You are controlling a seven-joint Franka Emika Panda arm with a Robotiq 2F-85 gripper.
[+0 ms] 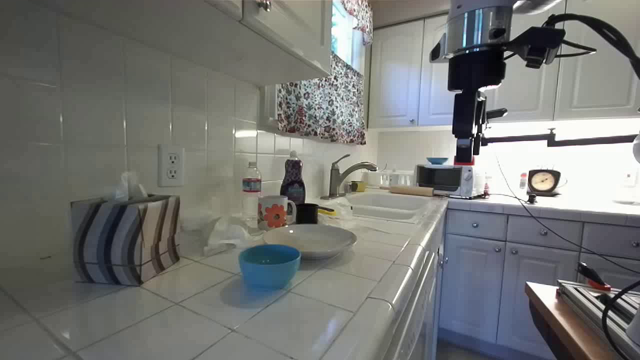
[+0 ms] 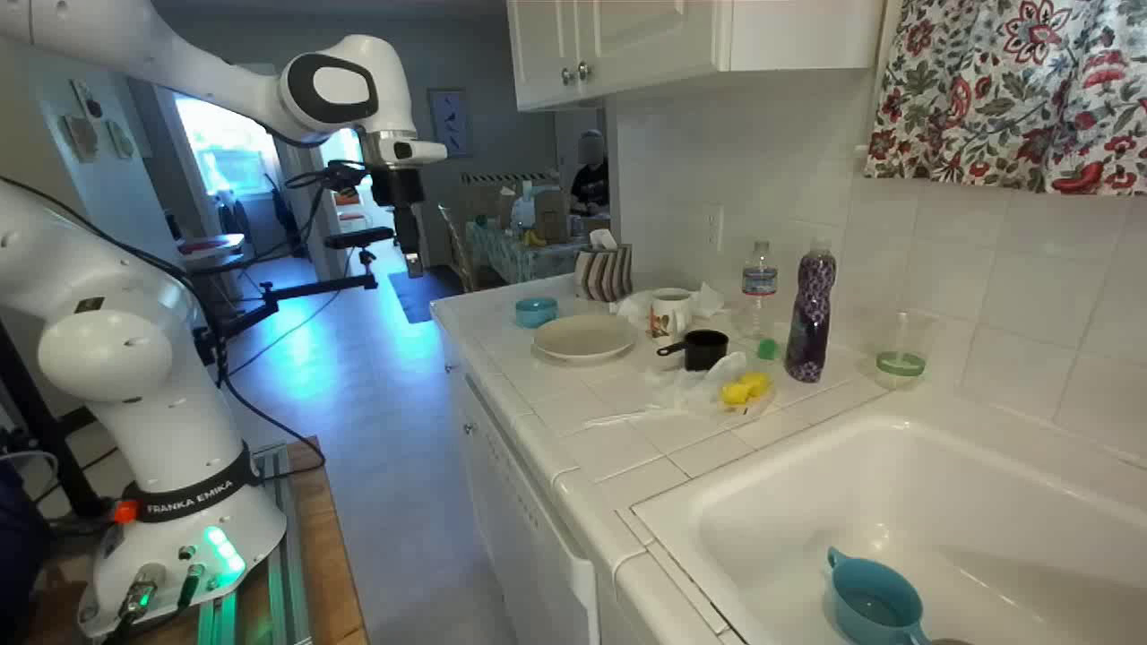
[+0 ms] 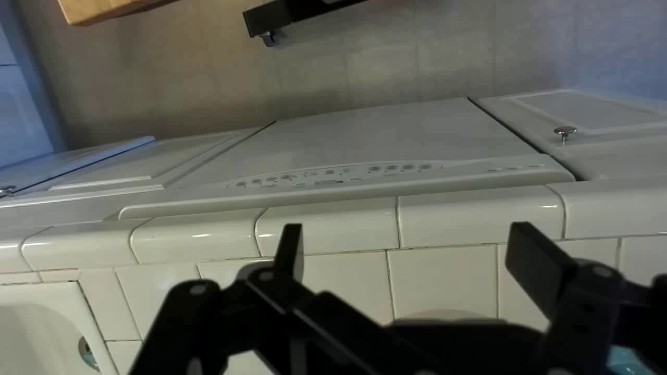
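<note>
My gripper is open in the wrist view, its dark fingers wide apart with only tile behind the gap. In the first exterior view the gripper point(image 1: 468, 157) hangs pointing down, high above the counter's level. A blue bowl point(image 1: 269, 268) stands on the white tiles, beside a pale plate point(image 1: 318, 241). Behind the plate are a flowered mug point(image 1: 273, 212) and a small black pot point(image 1: 307, 213). The second exterior view shows a teal cup point(image 2: 876, 602) in the sink and yellow pieces point(image 2: 745, 388) on the counter.
A striped tissue box point(image 1: 141, 240), a water bottle point(image 1: 251, 189) and a dark purple bottle point(image 2: 809, 312) line the wall. The sink point(image 2: 774, 489) has a faucet point(image 1: 348, 175) behind it. Overhead cabinets point(image 1: 288, 36) overhang the counter. Its front tiles are clear.
</note>
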